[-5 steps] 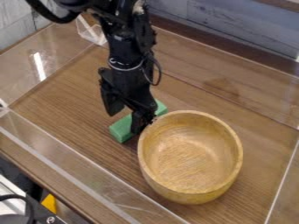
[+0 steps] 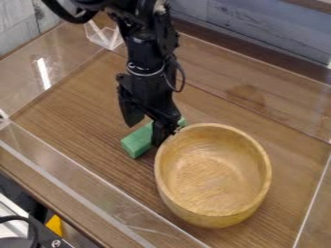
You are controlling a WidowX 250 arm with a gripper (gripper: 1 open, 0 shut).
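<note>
The black arm reaches down from the top centre of the camera view, with its gripper low over a green block that lies on the wooden surface. The gripper hides part of the block; whether its fingers touch it, and how far apart they stand, is hard to tell. A large round wooden bowl sits just right of the block, close against it.
Clear panels border the left side, and a pale wall runs along the back. A small yellow object lies at the lower left, near a black cable. The back and right of the wooden surface are clear.
The gripper has shifted slightly and risen a little. The bowl appears a touch further right than a second ago; the green block has barely moved.
</note>
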